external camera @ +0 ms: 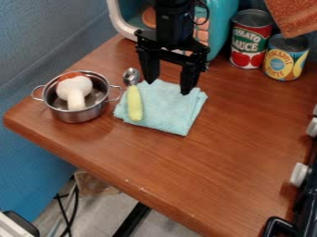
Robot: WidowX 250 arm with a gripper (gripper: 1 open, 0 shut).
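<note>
My black gripper [169, 76] hangs open over a folded light-blue cloth [171, 114], with nothing seen between its fingers. A spoon [133, 111] with a pale yellow handle lies on the cloth's left part. At the left, a steel pot [84, 111] holds a white object [74, 87] with some red beside it.
Cans [249, 42] stand at the back right by an orange cloth [295, 13]. A teal toy microwave [216, 23] is behind the arm. The wooden table [186, 171] is clear in front; a black appliance [301, 199] borders the right.
</note>
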